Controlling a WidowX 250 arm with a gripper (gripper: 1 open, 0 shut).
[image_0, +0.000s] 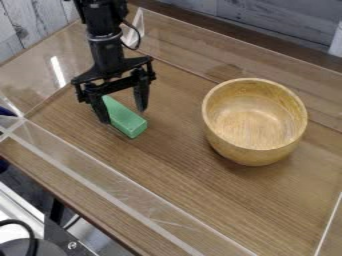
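Note:
My black gripper (115, 98) hangs open at the upper left, its fingers spread around and just above a green block (126, 123) lying on the wooden table. Whether the fingers touch the block is hard to tell.
A large wooden bowl (254, 120) stands to the right. A black cable lies at the lower left. The lower middle of the table (201, 200) and the area behind the gripper to the right are clear.

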